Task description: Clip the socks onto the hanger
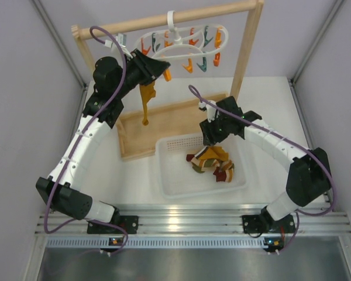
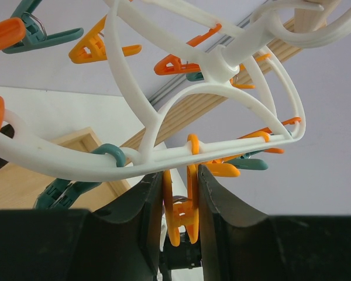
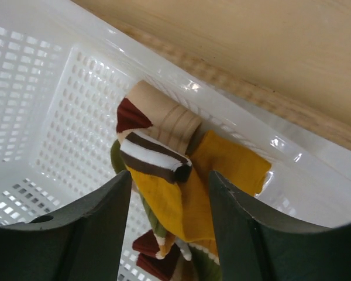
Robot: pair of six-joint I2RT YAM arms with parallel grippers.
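Observation:
My left gripper [image 1: 158, 68] is up at the white hanger [image 2: 234, 88], shut on an orange clip [image 2: 192, 175] hanging from its bar. A yellow sock [image 1: 146, 95] hangs below that gripper in the top view. My right gripper [image 1: 209, 133] stands open above the white basket [image 1: 169, 187]. In the right wrist view, below its fingers lie socks: a striped yellow sock [image 3: 167, 193], a plain yellow piece [image 3: 231, 161], a beige sock [image 3: 167, 120] and dark red-green pieces [image 3: 155, 263].
A wooden frame [image 1: 250, 41] holds the hanger, with several coloured clips along it. A shallow wooden tray [image 1: 134, 143] lies under the frame behind the basket. The table's right side [image 1: 281, 99] is clear behind the right arm.

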